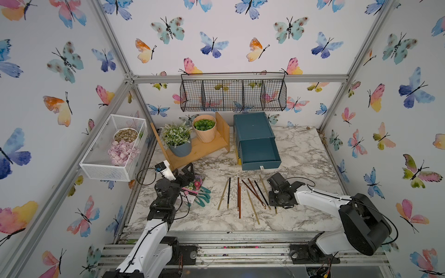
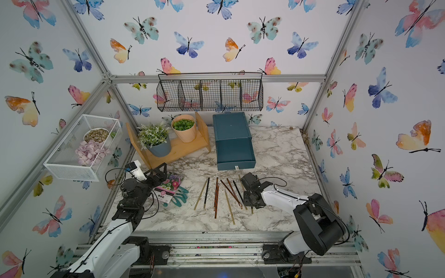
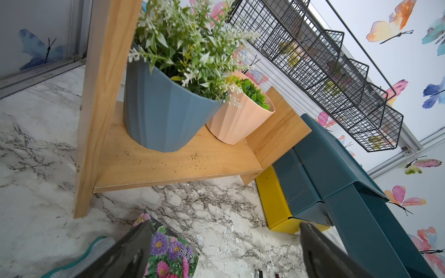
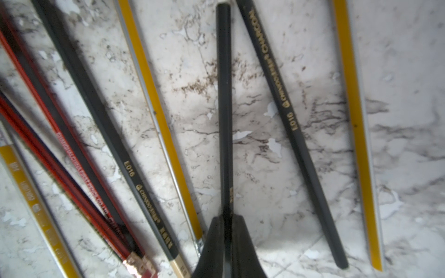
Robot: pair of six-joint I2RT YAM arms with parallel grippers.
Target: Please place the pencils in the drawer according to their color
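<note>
Black, yellow and red pencils lie spread on the marble table [image 1: 301,217]. My right gripper is low over them, its fingertips closed in against the sides of a black pencil [image 4: 224,92] lying on the table. Another black pencil [image 4: 292,125] and a yellow pencil [image 4: 354,115] lie to its right, red pencils [image 4: 60,134] to its left. Behind them stands a teal drawer unit with an open, empty teal drawer [image 1: 257,153]; a yellow drawer [image 3: 273,203] shows lower at its side. My left gripper stands open by the shelf, empty.
A wooden shelf [image 3: 180,171] with two potted plants is at back left. A flower packet [image 3: 166,250] and gloves [image 1: 201,197] lie near the left arm. A wire basket [image 1: 231,92] hangs at the back, a white basket [image 1: 109,171] at left. The right rear tabletop is clear.
</note>
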